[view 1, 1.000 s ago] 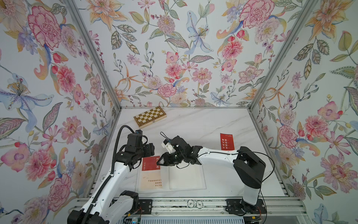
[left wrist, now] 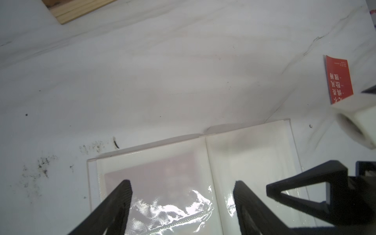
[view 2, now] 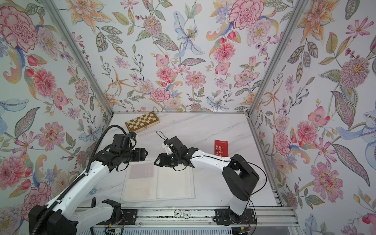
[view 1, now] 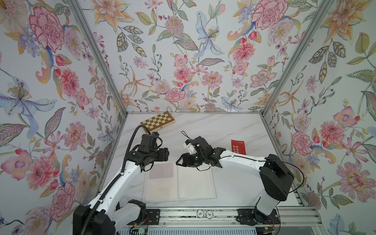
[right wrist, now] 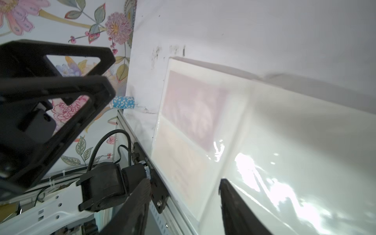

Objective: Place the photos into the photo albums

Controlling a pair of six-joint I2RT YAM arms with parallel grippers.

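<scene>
The open album (left wrist: pixel 253 156) lies on the table's front half. Its left page shows a faded pink rectangle (right wrist: pixel 193 109) and a pale peach one (right wrist: pixel 180 152) under translucent, glossy covering; the right page is plain white. My left gripper (view 1: pixel 163 154) hangs open over the album's back left, empty. My right gripper (view 1: pixel 184 159) is open above the album's back middle, beside the left one, also empty. A red printed card (left wrist: pixel 337 78) lies on the table to the right, partly hidden by my right arm in the top views.
A wooden checkered board (view 1: pixel 158 120) sits at the back left. The back middle and front right of the table (view 1: pixel 211 127) are clear. The two arms are close together over the album.
The left page's bright red and peach rectangles from a second ago now look pale and veiled. Both grippers moved further right and higher in view.
</scene>
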